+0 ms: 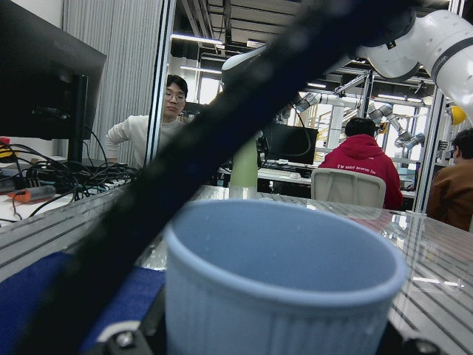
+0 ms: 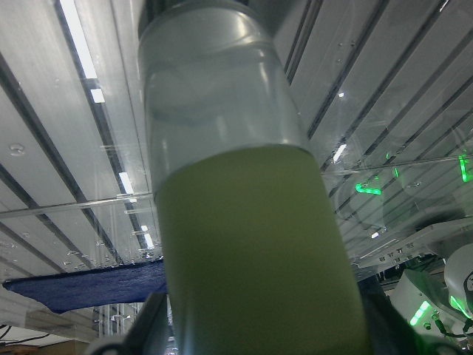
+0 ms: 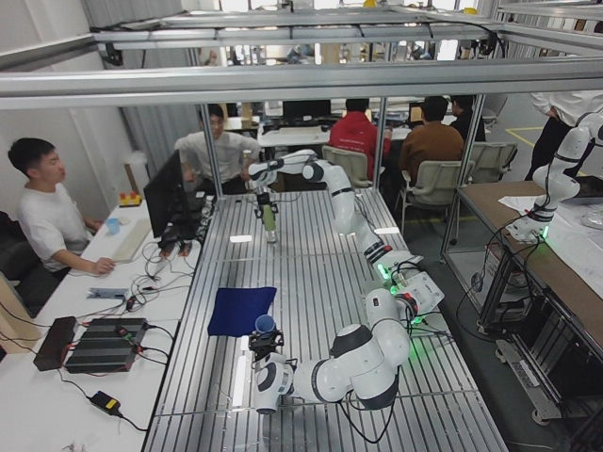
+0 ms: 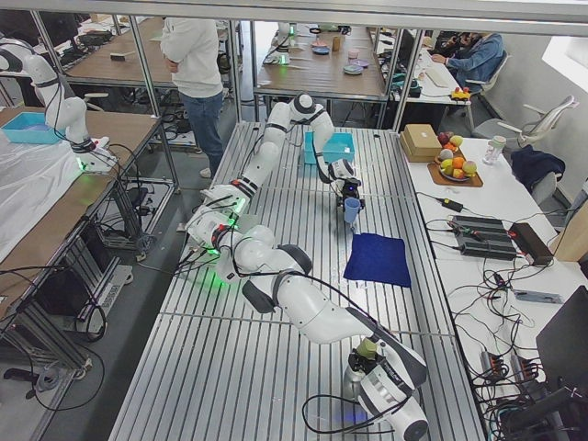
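A blue cup [image 3: 265, 324] is at my left gripper [image 3: 266, 339], beside the dark blue cloth [image 3: 240, 311]; in the left wrist view the cup [image 1: 284, 310] fills the lower middle, the fingers mostly hidden behind it, so their grip is unclear. A green bottle with a clear bottom stands at the far end of the slatted table [image 3: 320, 273], my right gripper [image 3: 266, 207] around its upper part. The bottle [image 2: 255, 251] fills the right wrist view; whether the fingers are closed on it is unclear.
A light blue bin [image 4: 335, 147] and cardboard boxes [image 4: 421, 138] sit at one end. Monitors, cables and black power units [image 3: 104, 344] line the white side desk. People sit around the table. The table middle beside the cloth is clear.
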